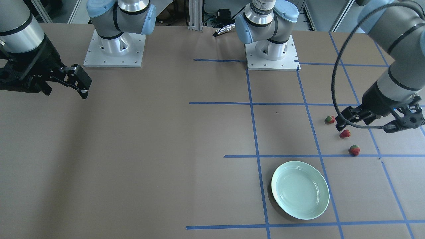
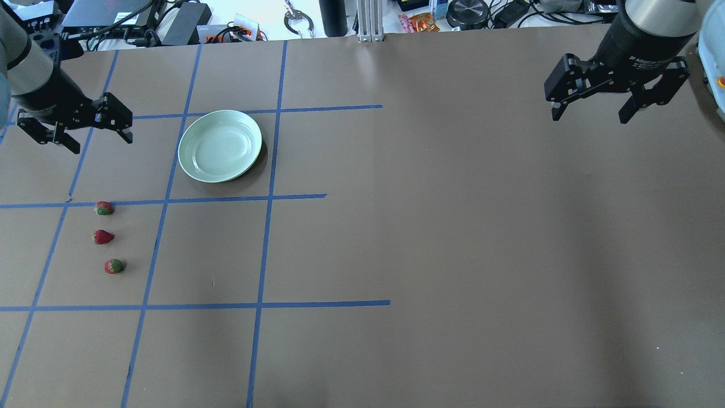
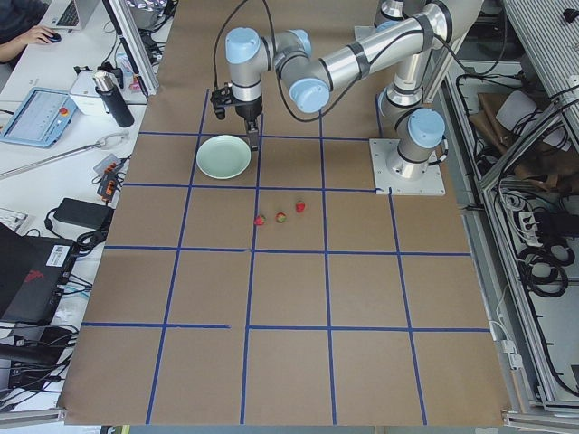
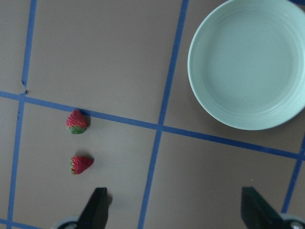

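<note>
Three strawberries lie in a row on the taped grid: one near the plate [image 2: 104, 208], a middle one [image 2: 102, 237] and a third [image 2: 114, 266]. A pale mint plate [image 2: 220, 146] sits apart from them; the wrist view shows it at upper right. My gripper [image 2: 102, 139] hangs above the grid at the top left of the top view, open, its fingertips apart with nothing seen between them. In the wrist view the third strawberry is partly hidden behind a finger.
A second arm's gripper [image 2: 591, 102] hangs at the top right of the top view. Arm bases [image 1: 115, 57] stand along the far edge in the front view. The middle of the table [image 2: 442, 224] is clear.
</note>
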